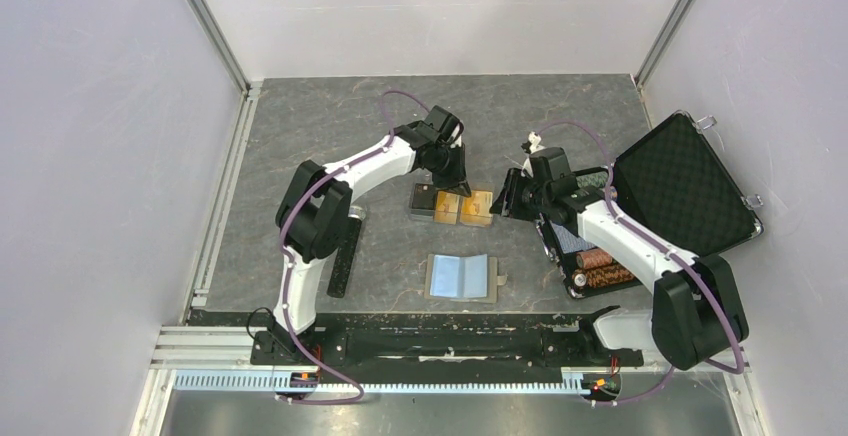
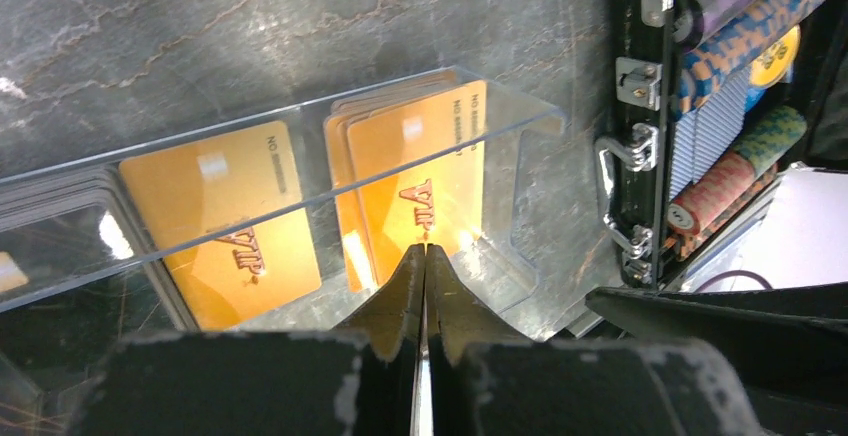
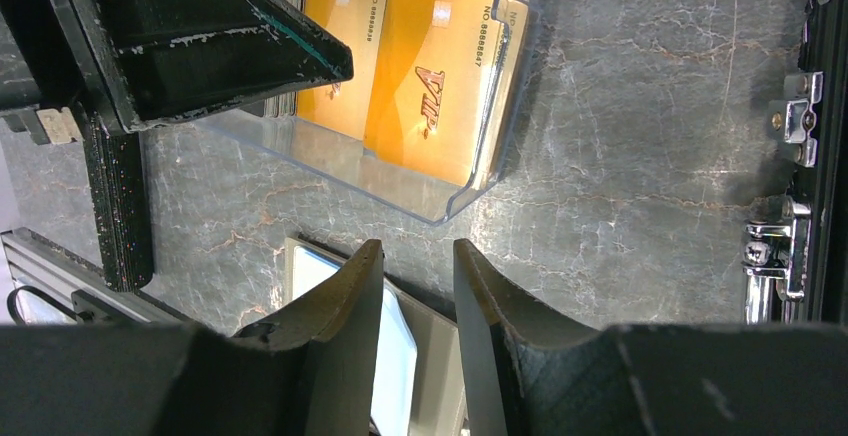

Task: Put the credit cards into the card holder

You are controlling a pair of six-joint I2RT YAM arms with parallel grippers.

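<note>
A clear plastic box [image 2: 527,201], which looks like the card holder, lies flat at the middle of the table. Orange cards stand in two groups inside it: one on the left [image 2: 240,196] and an overlapping stack on the right [image 2: 440,146]. My left gripper is over the box's far side, its fingertips together by the right stack; no card shows between them. Apart from the box, on its right, my right gripper is open and empty. The right view shows the right stack [image 3: 440,76] by the box's end wall.
An open black case [image 1: 600,276] with chip rolls stands close under the right arm. Toward the front edge lies an open folder [image 1: 462,278] with light blue pages. A black bar [image 1: 345,261] is beside the left arm. The back table area is clear.
</note>
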